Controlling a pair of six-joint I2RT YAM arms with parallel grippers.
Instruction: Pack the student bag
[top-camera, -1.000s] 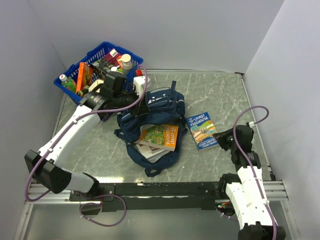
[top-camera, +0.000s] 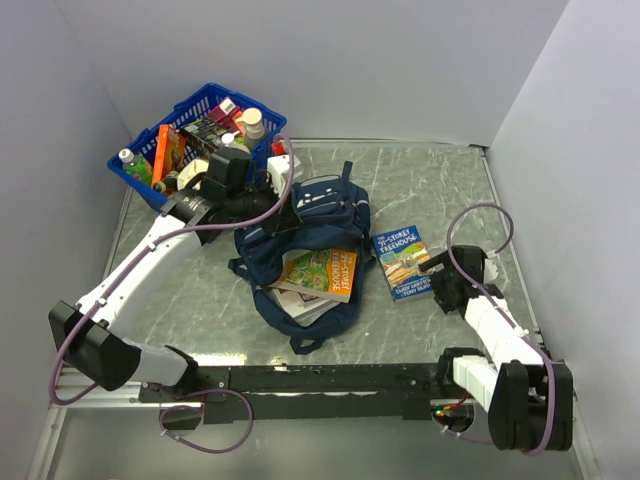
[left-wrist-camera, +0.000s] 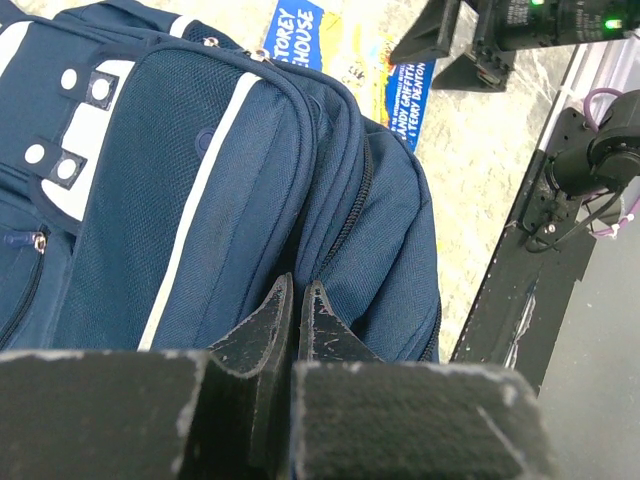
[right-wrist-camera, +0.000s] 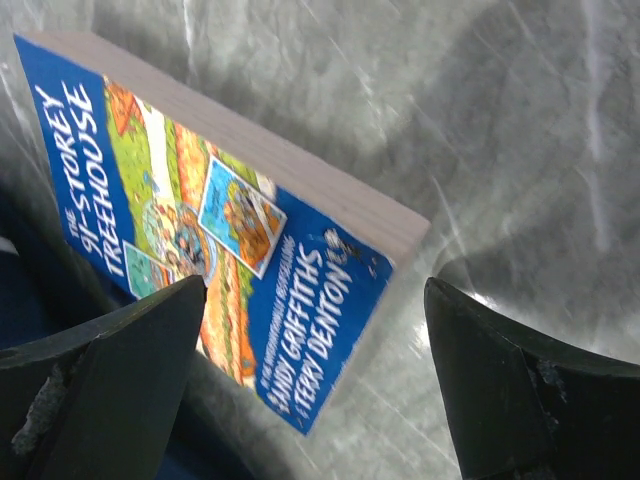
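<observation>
The navy backpack (top-camera: 315, 215) lies open on the counter, books (top-camera: 318, 270) inside it. My left gripper is shut on the backpack's fabric near the zip, holding the flap up. A blue 91-Storey Treehouse book (top-camera: 402, 260) lies flat to the right of the bag; the right wrist view shows its cover (right-wrist-camera: 200, 220) and page edges close up. My right gripper hovers open at this book's right side, nothing between its fingers.
A blue basket (top-camera: 145, 140) packed with bottles and boxes stands at the back left. Bare counter (top-camera: 420, 180) shows behind the book and at the front left.
My right arm has moved a little up and left, toward the blue book. The left arm and backpack look unchanged.
</observation>
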